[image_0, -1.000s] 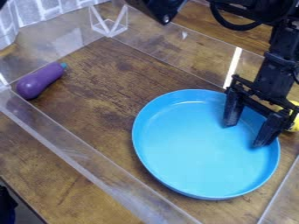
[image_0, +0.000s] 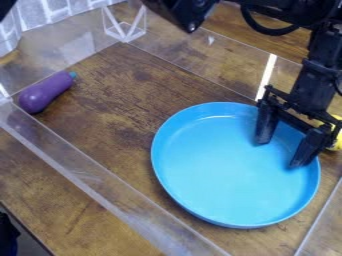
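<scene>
My black gripper (image_0: 295, 131) hangs down at the right, its fingers over the rear right rim of a large blue plate (image_0: 227, 167). It is open and holds nothing, as the dark fingers stand clearly apart. A yellow object (image_0: 335, 134) is partly hidden behind the gripper at the right edge. A purple eggplant-like toy (image_0: 46, 92) lies at the far left on the wooden surface.
The wooden surface (image_0: 140, 85) is clear between the eggplant and the plate. Transparent walls (image_0: 83, 170) border it, with a small clear triangular bracket (image_0: 123, 26) at the back.
</scene>
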